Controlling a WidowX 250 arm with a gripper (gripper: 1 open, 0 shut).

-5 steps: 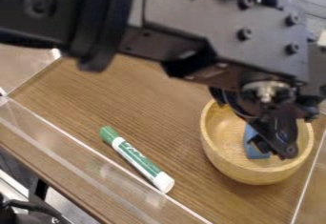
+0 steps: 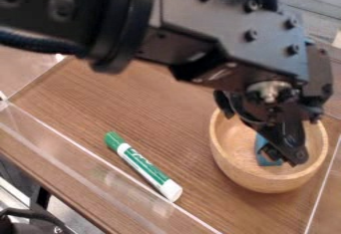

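My gripper hangs over a light wooden bowl at the right of the camera view, its open fingers dipping toward the inside. A blue object lies in the bowl beneath the fingers and is partly hidden by them. A green-and-white marker lies on the wooden table, left of the bowl and apart from it.
The wooden table is bare to the left and behind the marker. Clear plastic edging runs along its near left side. The dark arm covers much of the upper view.
The gripper has shifted slightly left over the last second. The bowl and marker have stayed where they were.
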